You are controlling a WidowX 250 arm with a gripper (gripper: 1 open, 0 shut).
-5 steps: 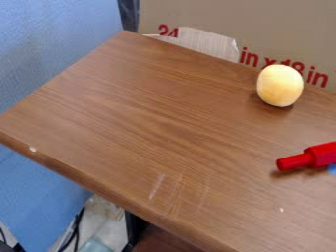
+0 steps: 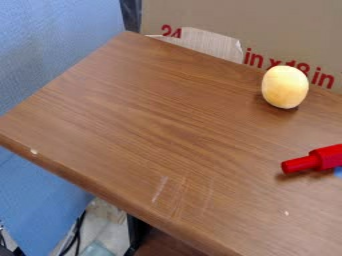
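Note:
A pale yellow-orange round object (image 2: 285, 87), like a fruit or ball, rests on the wooden table (image 2: 134, 130) toward the back right. Lower down at the right edge of the view lies a red cylindrical object (image 2: 318, 159) with a narrower tip pointing left, cut off by the frame, with a bit of blue beside it. No gripper shows in the camera view.
A cardboard box panel (image 2: 214, 20) with red lettering stands along the back edge. Blue padded material (image 2: 60, 55) is beyond the left edge, with cables below it. The middle and left of the tabletop are clear.

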